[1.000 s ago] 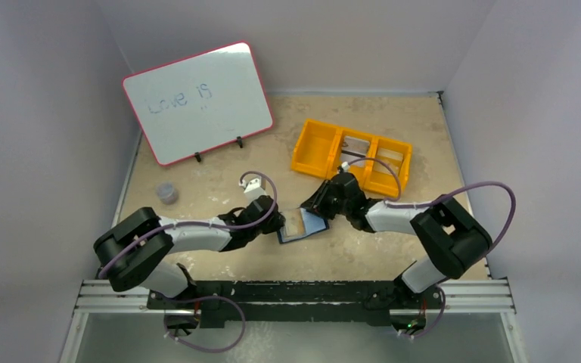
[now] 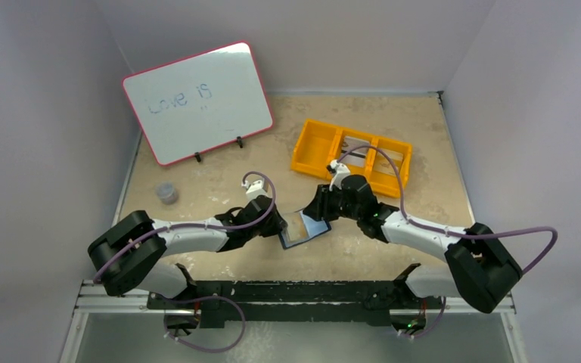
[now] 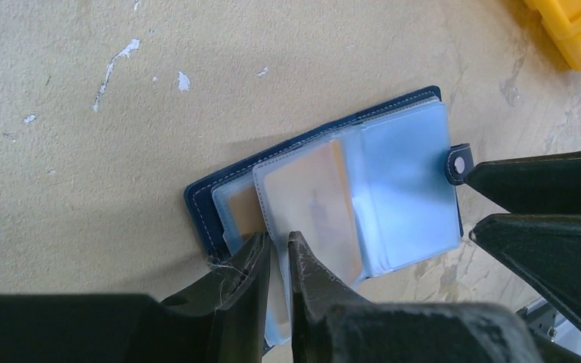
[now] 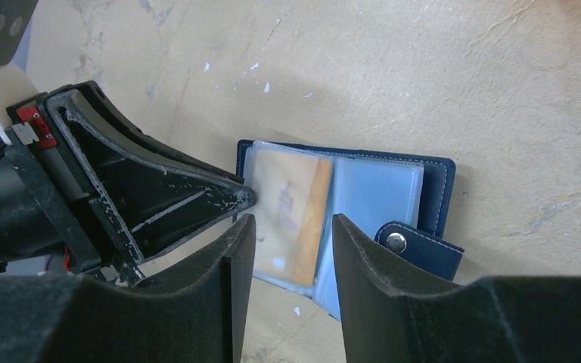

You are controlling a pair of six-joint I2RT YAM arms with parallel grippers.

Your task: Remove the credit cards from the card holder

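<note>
The navy card holder (image 3: 223,175) lies open on the table, with a frosted sleeve over a tan card (image 3: 310,200) on one side and a blue sleeve (image 3: 405,197) on the other. My left gripper is shut at the tan side's edge, pressing by the sleeve; no card shows between its fingers. My right gripper hangs above the holder near the blue side and snap strap (image 4: 416,257), its fingers apart with nothing between them.
An orange divided bin (image 2: 314,147) stands at the back right. A whiteboard (image 2: 197,106) is at the back left, a small cup (image 2: 166,193) at the left. The table around the holder is clear.
My right arm has risen and shifted, its elbow swinging toward the front right while the gripper stays over the holder's blue side. The left gripper has barely moved.
</note>
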